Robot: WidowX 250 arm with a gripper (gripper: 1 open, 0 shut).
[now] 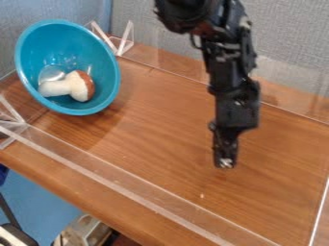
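Observation:
My gripper (pixel 225 154) hangs low over the right-middle of the wooden table, pointing down and slightly blurred; it looks shut, and nothing clearly shows between its fingers. A turquoise bowl (pixel 100 60) sits at the upper left of the table, holding a white and brown object (pixel 67 85), apparently a toy mushroom, and something pale or translucent beside it.
The wooden table (pixel 141 163) is bare across the middle and front. Clear panels or rails run along its edges, with white clips at the left and back. A grey textured wall stands behind.

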